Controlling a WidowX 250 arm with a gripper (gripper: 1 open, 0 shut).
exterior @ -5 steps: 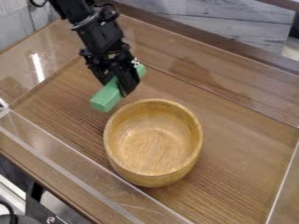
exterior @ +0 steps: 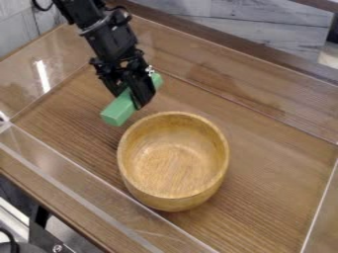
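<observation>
My gripper (exterior: 132,84), black, hangs from the upper left, shut on a green object (exterior: 122,108) that is held tilted just above the upper left of a round tan wooden bowl (exterior: 173,160). A bit of green also shows behind the fingers on the right. The bowl looks empty.
The wooden tabletop (exterior: 264,128) is clear to the right and behind the bowl. Pale marble-like boards (exterior: 264,30) run along the back. A raised edge with cables lies at the lower left.
My gripper has moved slightly left with the green object in it. The bowl has not moved.
</observation>
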